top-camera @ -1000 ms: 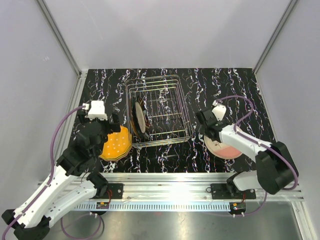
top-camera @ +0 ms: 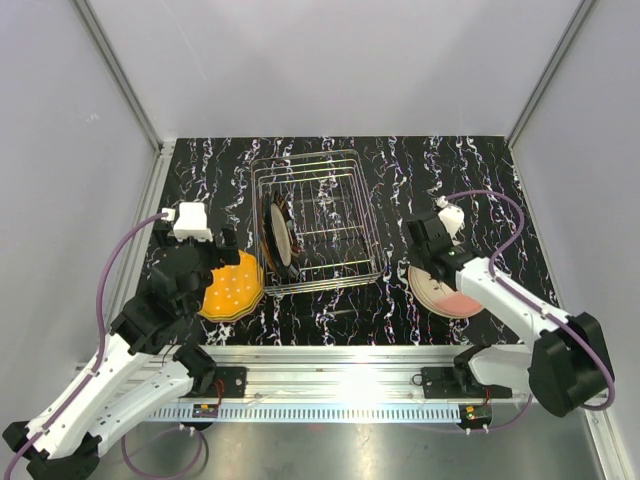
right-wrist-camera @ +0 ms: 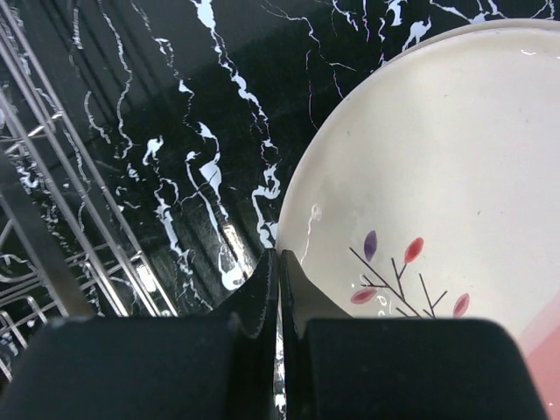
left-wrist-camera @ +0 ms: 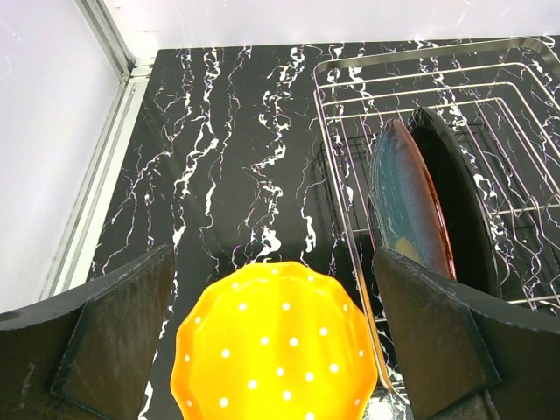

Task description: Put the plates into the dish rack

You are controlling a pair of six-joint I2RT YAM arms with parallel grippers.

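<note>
The wire dish rack [top-camera: 330, 290] holds several plates [top-camera: 282, 230] standing on edge in its left part. Left of it lies a stack of orange dotted plates [top-camera: 232, 290], also seen below my open left gripper. To the rack's right, a cream and pink plate [top-camera: 450, 300] lies flat, filling much of the right wrist view with its flower print. My right gripper is shut at that plate's left rim; whether the rim is between its fingertips is not clear, and none shows there.
The black marble counter [top-camera: 400, 165] is clear behind the plates and around the rack. Pale walls border it at the back and both sides.
My right arm has shifted slightly toward the right and front over the cream plate. The left arm and the rack look unchanged.
</note>
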